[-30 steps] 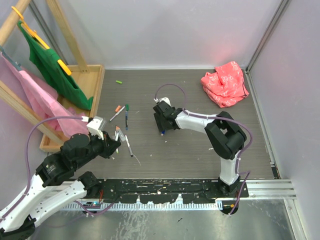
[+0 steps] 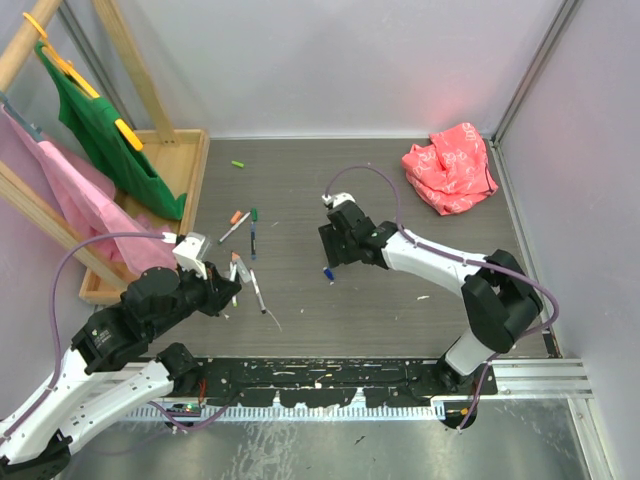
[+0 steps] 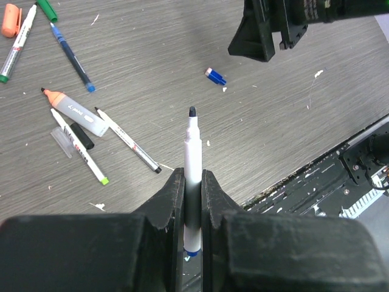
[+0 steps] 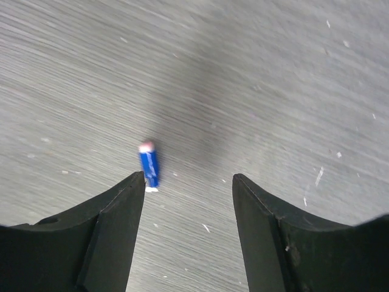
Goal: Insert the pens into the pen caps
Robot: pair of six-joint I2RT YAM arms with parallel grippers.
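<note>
My left gripper is shut on a white marker (image 3: 192, 152), which points away with its dark tip bare and a blue end between the fingers. A short blue cap lies loose on the grey table, also visible in the left wrist view as a blue cap (image 3: 215, 76) right of centre. Above the table, my right gripper has its fingers apart with nothing between them. In its view the cap is just beyond the left finger (image 4: 124, 213), off to one side of the gap.
Several pens, including a black-tipped white pen (image 3: 129, 140) and an orange-tipped marker (image 3: 77, 113), lie near the left arm. A red cloth (image 2: 450, 168) sits at the back right; a wooden rack (image 2: 195, 185) with hanging clothes stands left. Mid-table is mostly clear.
My right gripper has shifted to the right over the last second, and the blue cap now shows clear of it in the top view. The left arm looks still.
</note>
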